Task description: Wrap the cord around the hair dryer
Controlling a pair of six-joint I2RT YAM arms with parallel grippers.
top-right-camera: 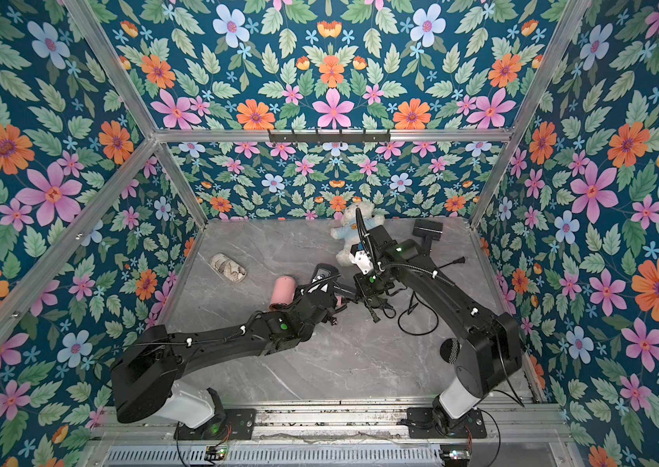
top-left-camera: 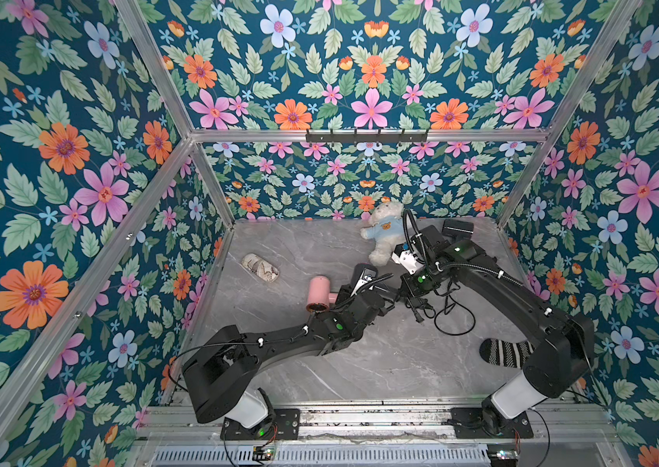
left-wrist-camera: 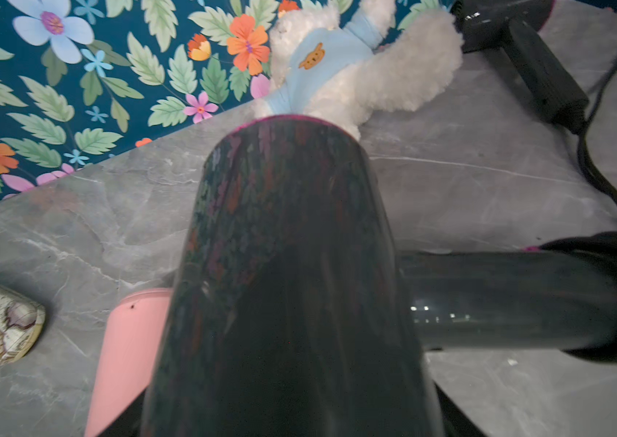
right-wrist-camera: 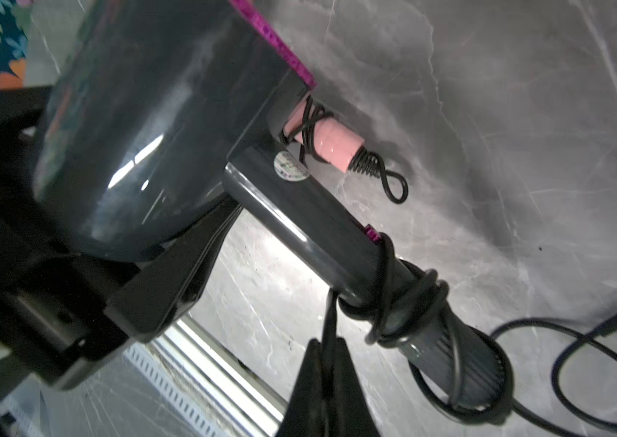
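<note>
The dark grey hair dryer [left-wrist-camera: 294, 255] is raised over the table, its barrel between the fingers of my left gripper [top-left-camera: 362, 289], which is shut on it. Its handle [right-wrist-camera: 301, 218] points right. Black cord [right-wrist-camera: 410, 306] loops several times around the handle's lower half, and a loose stretch from the dark dryer at the back lies on the table at right. By the handle, my right gripper is shut on a strand of cord that runs up from its fingertips to the loops. The right arm hides part of the cord in both top views.
A pink hair dryer [top-left-camera: 318, 293] lies under the left gripper. A white bear [top-left-camera: 384, 233] sits at the back, with another dark dryer [top-left-camera: 458, 228] to its right. A patterned shoe-like item [top-left-camera: 259, 267] lies left, a striped sock [top-left-camera: 504, 352] front right. The front middle is clear.
</note>
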